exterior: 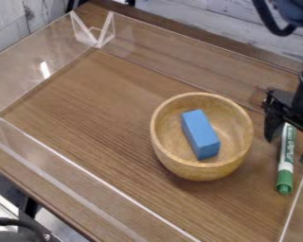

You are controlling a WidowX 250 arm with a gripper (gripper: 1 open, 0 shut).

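Note:
A wooden bowl (172, 162) sits on the table, holding a blue block (200, 133). To its right a thin green and white tube (286, 170) lies lengthwise. My dark gripper (286, 112) is at the right edge, low over the upper end of the tube; whether its fingers are open or shut is unclear.
The wooden table (91, 113) is clear left of the bowl and behind it. Clear plastic rims run along its left side, and a white wall stands at the back left.

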